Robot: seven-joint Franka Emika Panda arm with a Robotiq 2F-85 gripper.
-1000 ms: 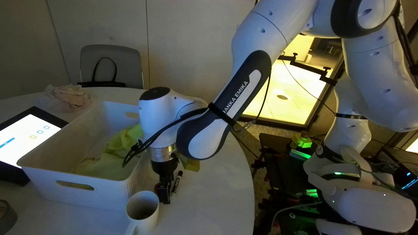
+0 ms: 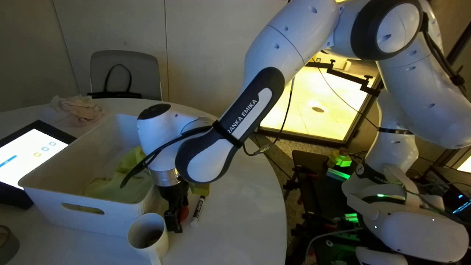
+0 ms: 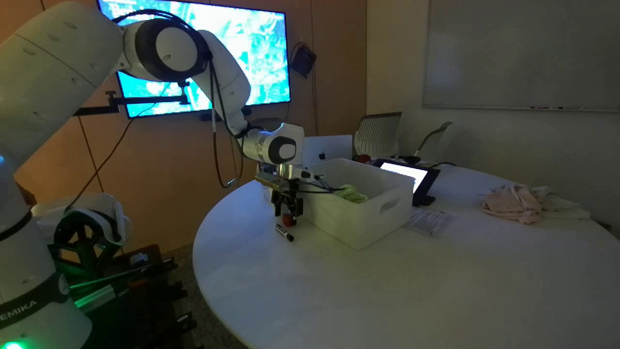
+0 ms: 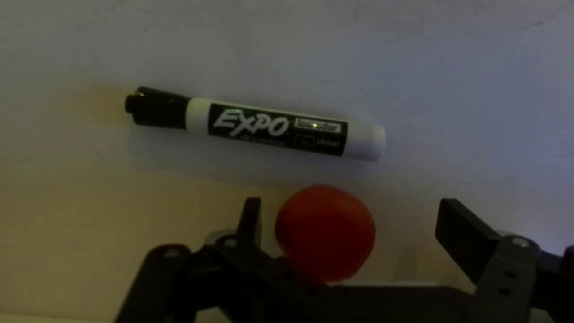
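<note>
My gripper is open, low over the white table beside the bin. A red ball [image 4: 325, 237] shows between its fingers in the wrist view, nearer the left one; I cannot tell whether they touch. Just beyond the ball lies a black-and-white Expo marker [image 4: 280, 129], its black cap to the left. From exterior view 1 the gripper [image 2: 174, 223] partly hides the ball [image 2: 184, 213], and the marker [image 2: 198, 209] lies to its right. A white mug [image 2: 148, 238] stands close to the gripper's left, with something dark inside.
The white bin [image 2: 48, 201] holds yellow-green cloth [image 2: 128, 179], and its wall is close to the gripper. A lit tablet [image 2: 31, 154] stands behind the bin, and pink cloth [image 3: 511, 203] lies farther off. Table [image 3: 465, 279] with a tablet and pink cloth on it stretches away beyond the bin.
In exterior view 1 the arm and gripper have moved left, and the mug has shifted left too. The ball, formerly all but hidden by the fingers, now shows on their right. The marker looks unmoved.
</note>
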